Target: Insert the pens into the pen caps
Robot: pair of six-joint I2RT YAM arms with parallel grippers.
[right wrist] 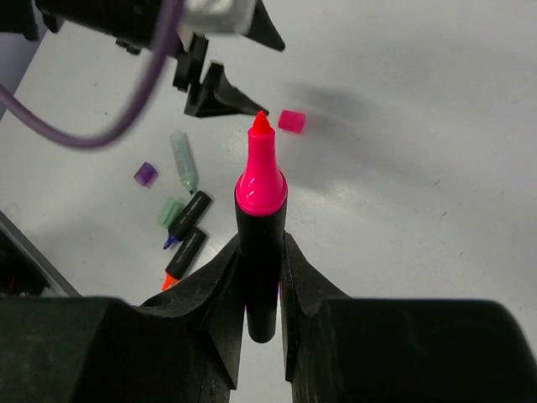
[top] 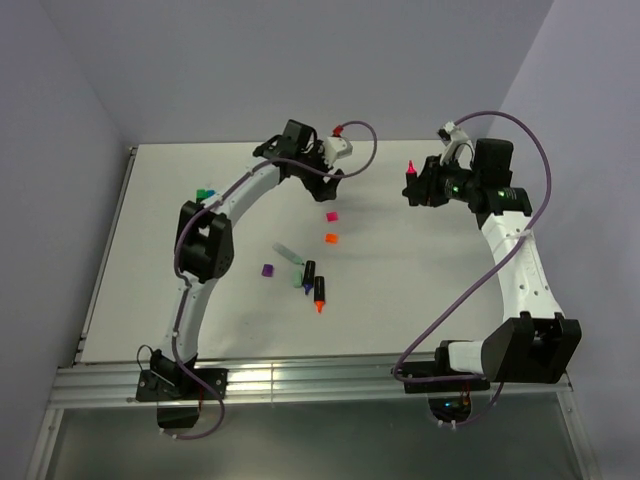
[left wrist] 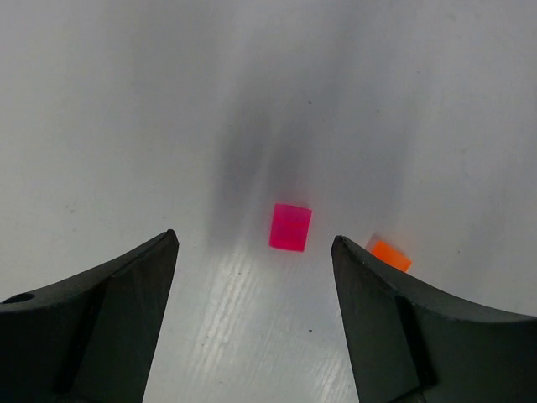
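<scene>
A pink marker (right wrist: 262, 189) with a black body stands upright, tip up, in my right gripper (top: 416, 190), which is shut on it. In the left wrist view, a pink cap (left wrist: 290, 227) lies on the table between the spread fingers of my left gripper, which is open and empty above the table. An orange cap (top: 331, 238) lies nearby. Toward the front are a purple cap (top: 267, 270) and a pale green cap (top: 297, 279). Two black pens, one purple-tipped (top: 308, 274) and one orange-tipped (top: 319, 292), lie uncapped beside them.
A translucent greenish piece (top: 288, 253) lies near the purple-tipped pen. Green and blue pen ends (top: 205, 194) peek out behind the left arm, their bodies hidden. The table's right half (top: 420, 270) is bare below the right gripper.
</scene>
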